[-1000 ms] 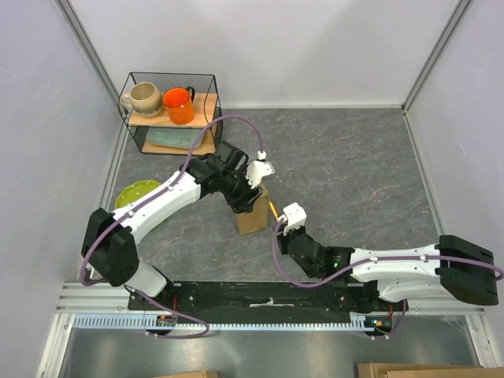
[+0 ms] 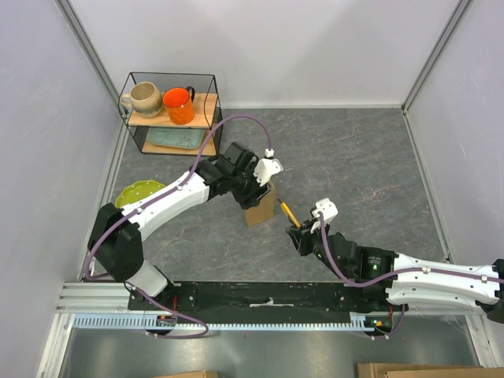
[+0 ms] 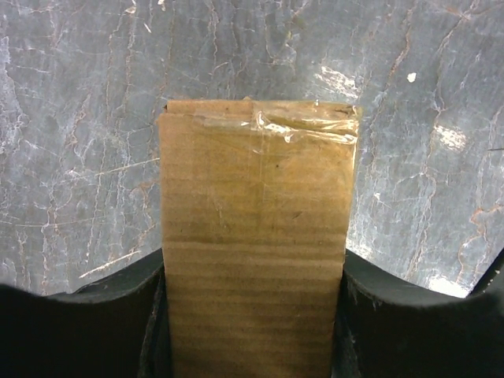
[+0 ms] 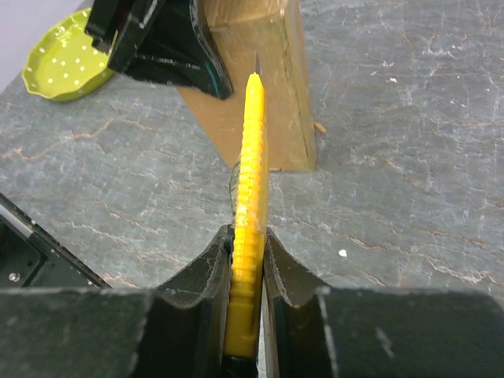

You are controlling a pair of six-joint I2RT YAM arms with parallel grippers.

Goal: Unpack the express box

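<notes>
A brown cardboard box [image 2: 259, 209] stands at the middle of the table, with my left gripper [image 2: 253, 193] shut around its upper part. Clear tape lies across one end of the box [image 3: 260, 181] in the left wrist view, and the black fingers press on both its sides. My right gripper is shut on a yellow utility knife [image 4: 250, 173], its thin blade out and pointing toward the box. In the top view the knife [image 2: 289, 212] is to the right of the box, with a small gap between them.
A wire rack [image 2: 213, 114] with a beige mug [image 2: 145, 99] and an orange mug [image 2: 179, 106] stands at the back left. A green dish [image 2: 138, 191] lies left, beside my left arm. The table's right half is largely free.
My right gripper has drawn back to the right and nearer the front with the knife, away from the box. The left gripper and box have shifted slightly right and back.
</notes>
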